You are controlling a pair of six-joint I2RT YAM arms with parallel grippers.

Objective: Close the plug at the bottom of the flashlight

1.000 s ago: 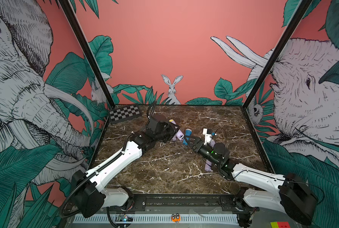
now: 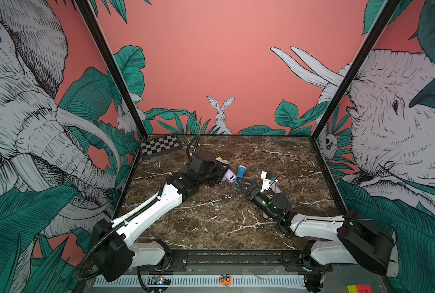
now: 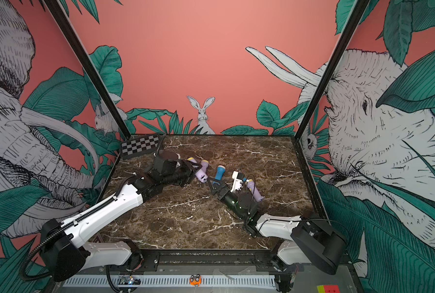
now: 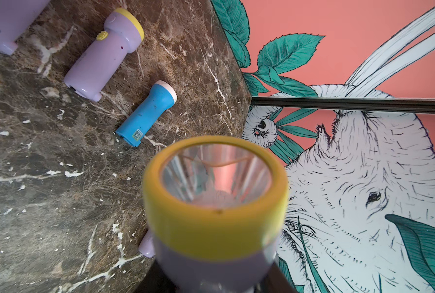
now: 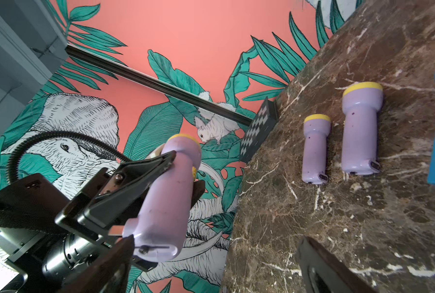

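A purple flashlight with a yellow rim [image 5: 171,200] is held in the air by my left gripper, which is shut on its barrel. Its lens faces the left wrist camera, and its bottom end faces the right wrist camera. What looks like the plug [image 5: 128,227] juts out as a small purple tab from the side of the bottom end, with a dark spot on the end face nearby. My right gripper is open just in front of that bottom end, its blurred fingers [image 5: 319,263] apart and nothing between them.
On the marble table a blue flashlight [image 4: 146,114] lies just beyond the grippers. Two purple flashlights, a smaller one [image 5: 316,149] and a larger one [image 5: 361,129], lie beside it. Another purple one [image 3: 254,190] lies near the right arm. The front of the table is clear.
My right arm has shifted slightly, its wrist tilting and its forearm swinging a little to the left. The left arm and its flashlight have barely moved.
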